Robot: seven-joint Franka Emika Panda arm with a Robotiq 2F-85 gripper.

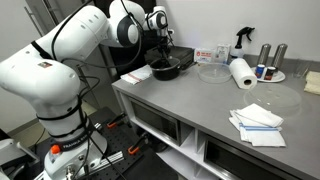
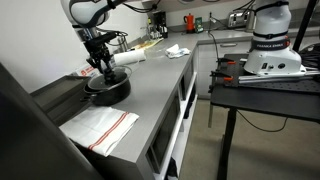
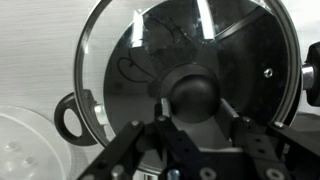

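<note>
A black pot point(image 1: 166, 72) stands near the far left end of the counter; its two side handles show in the wrist view. Just over its mouth my gripper holds a clear glass lid point(image 3: 122, 62) with a metal rim and a round black knob point(image 3: 193, 94). My gripper is shut on that knob, one finger at each side. From exterior view 2 the gripper point(image 2: 107, 72) points down above the pot point(image 2: 112, 95). Whether the lid's rim touches the pot all round, I cannot tell.
A white folded cloth point(image 2: 100, 130) lies beside the pot, toward the counter's end. On the other side is a clear bowl point(image 1: 213, 72), then a paper roll point(image 1: 242, 73). White towels point(image 1: 258, 125) lie at the right. The counter's middle is clear.
</note>
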